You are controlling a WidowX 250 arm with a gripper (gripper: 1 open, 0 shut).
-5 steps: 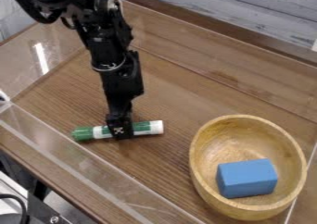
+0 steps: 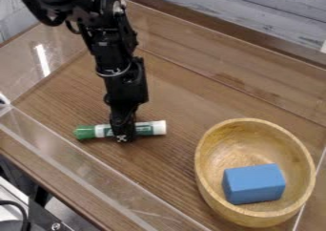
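Observation:
A white and green cylindrical tube (image 2: 149, 128) lies on the wooden table, left of a light wooden bowl. My black gripper (image 2: 122, 130) is lowered onto the tube's middle and appears shut on it, though the dark fingers hide much of the grip.
The wooden bowl (image 2: 224, 136) at the lower right holds a blue block (image 2: 254, 183). The back and middle of the table (image 2: 211, 73) are clear. A dark cable shows at the bottom left, off the table's front edge.
Over the last second the tube has shifted slightly up and left in view, with the gripper over its middle. Over the last second little has changed.

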